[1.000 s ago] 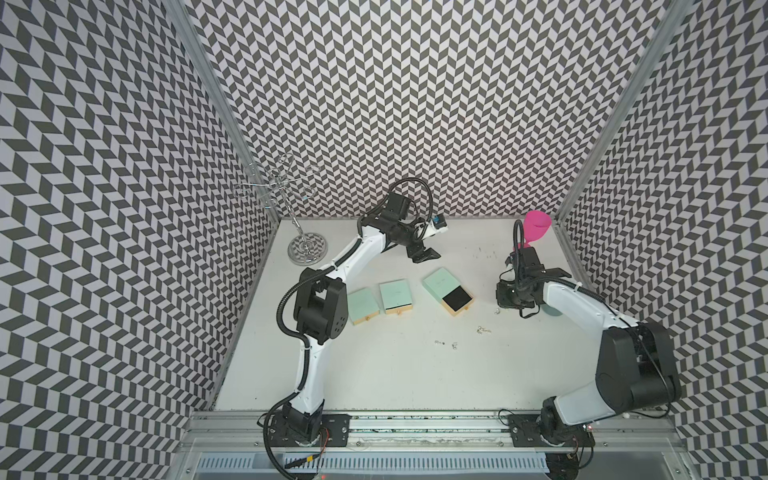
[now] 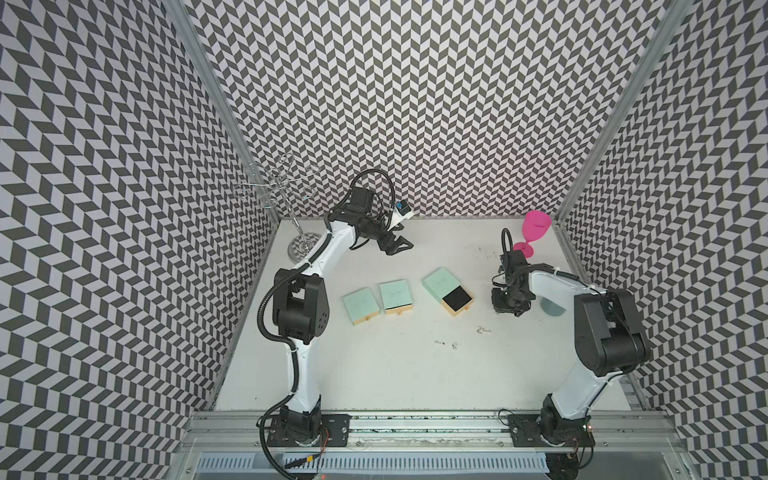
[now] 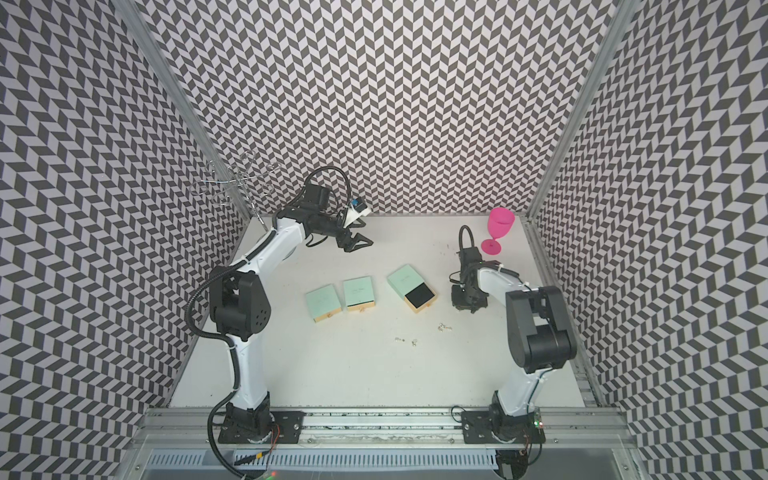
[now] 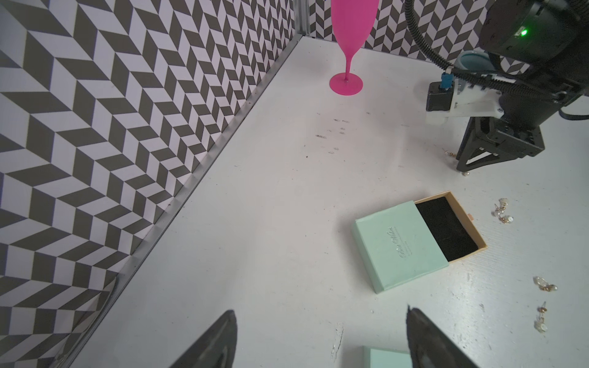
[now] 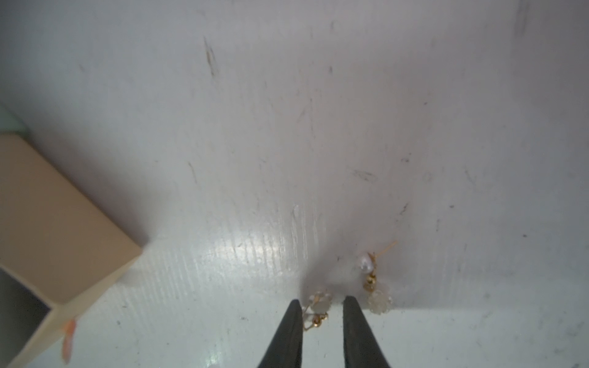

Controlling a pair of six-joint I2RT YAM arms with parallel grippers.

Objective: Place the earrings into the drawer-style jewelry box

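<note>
A mint-green drawer box (image 4: 402, 245) lies mid-table, its drawer (image 4: 451, 227) pulled out and showing an empty black lining. In the right wrist view one earring (image 5: 317, 309) shows between the tips of my right gripper, which is part open and low over the table. Whether the tips touch it cannot be told. A second earring (image 5: 374, 282) lies just to the right. Other earrings rest on the table: a cluster (image 4: 503, 210) near the drawer and two pieces, one (image 4: 543, 284) above the other. My left gripper (image 2: 402, 244) hangs open and empty, behind the boxes.
Two more mint boxes, one (image 2: 361, 305) left of the other (image 2: 396, 296), stand to the left. A pink goblet (image 2: 534, 228) is at the back right, a metal stand (image 2: 280, 192) at the back left. The front of the table is clear.
My left arm has drawn back to the left, away from the open box. My right gripper has shifted slightly left and its arm has folded forward, lower over the table.
</note>
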